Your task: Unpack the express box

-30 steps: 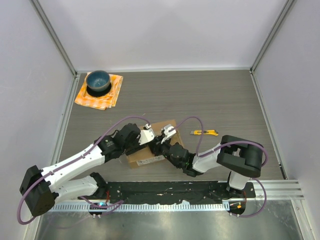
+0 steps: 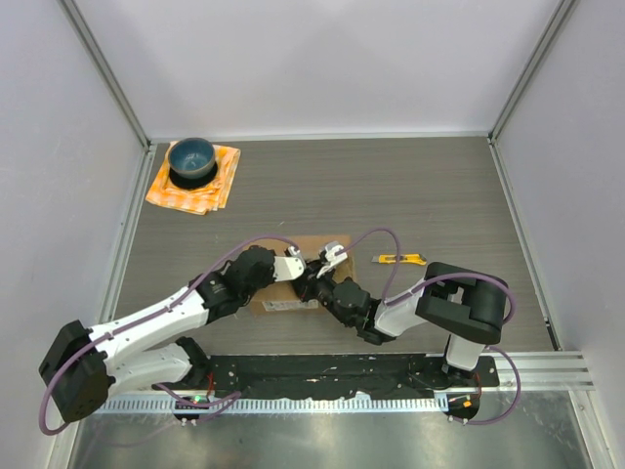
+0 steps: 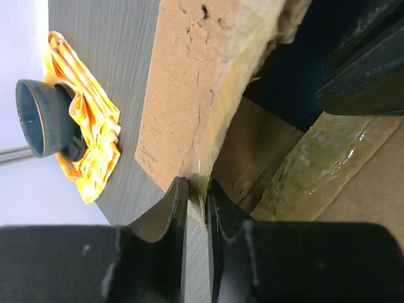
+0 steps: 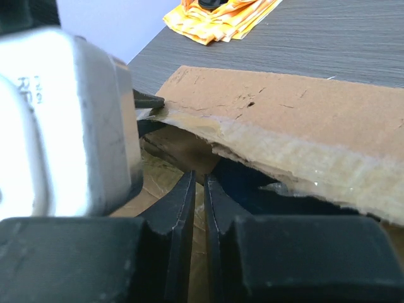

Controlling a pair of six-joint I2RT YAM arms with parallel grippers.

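Note:
The cardboard box [image 2: 330, 241] sits near the front middle of the table, partly covered by both grippers. Its taped seam has parted, and a dark blue interior [image 4: 246, 189] shows through the gap. The far flap [image 3: 180, 82] has a ragged taped edge. My left gripper straddles this edge near a corner, fingers close together; how firmly they press is unclear. My right gripper is shut at the near flap [image 3: 334, 161], with brown cardboard showing in the narrow slit between its fingers. What lies inside cannot be made out.
A yellow cutter [image 2: 398, 259] lies right of the box. At the back left, a dark blue bowl [image 2: 192, 157] stands on a black base over an orange checked cloth [image 2: 208, 198]. The table's back and right areas are clear except for the bowl on its cloth and the cutter.
The box has turned slightly clockwise in the top view, its front label now nearly level. My left gripper has shifted slightly at the box; the right arm looks almost still.

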